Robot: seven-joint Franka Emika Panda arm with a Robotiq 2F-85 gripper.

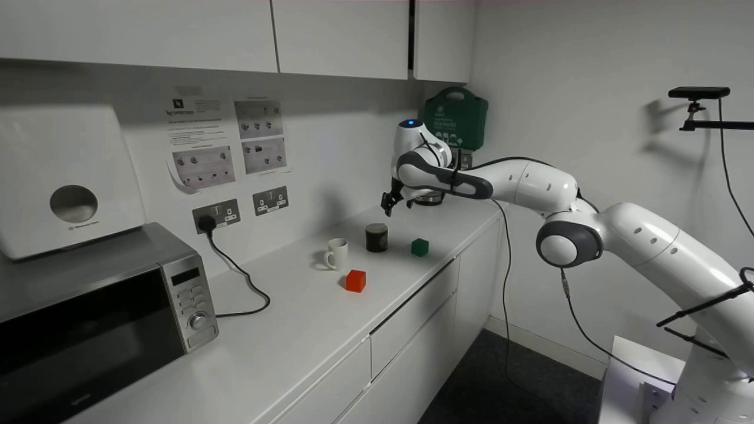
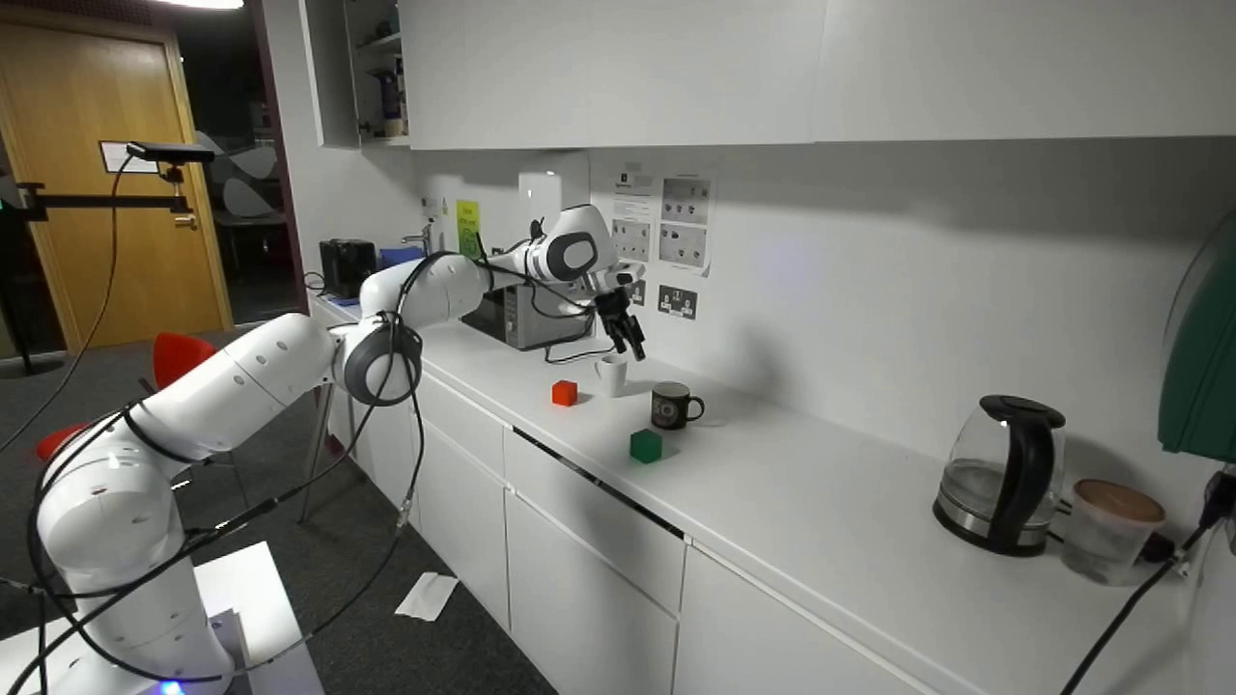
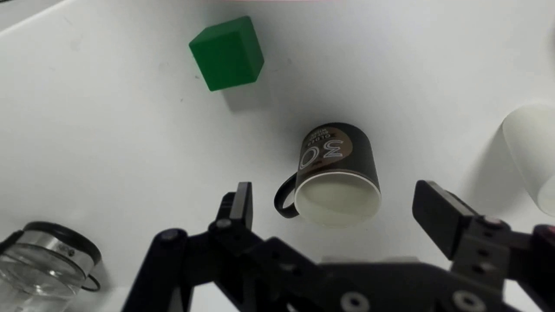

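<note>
My gripper hangs open above the counter, its two fingers wide apart with nothing held. Seen from the wrist, a black mug (image 3: 341, 148) with a pale inside stands below and between the fingers, its handle toward the left finger. A green cube (image 3: 227, 54) lies farther up in that view. The white mug (image 3: 533, 145) is cut off by the right edge. In exterior view 1 the gripper (image 1: 397, 204) is beyond and above the black mug (image 1: 376, 238). A red cube (image 1: 356, 280) sits in front of the white mug (image 1: 337, 254).
A glass kettle (image 2: 1003, 475) and a lidded jar (image 2: 1109, 533) stand by the wall. The microwave (image 1: 106, 297) and its cable occupy the counter's other end. Bare counter (image 2: 811, 510) lies between the green cube and the kettle.
</note>
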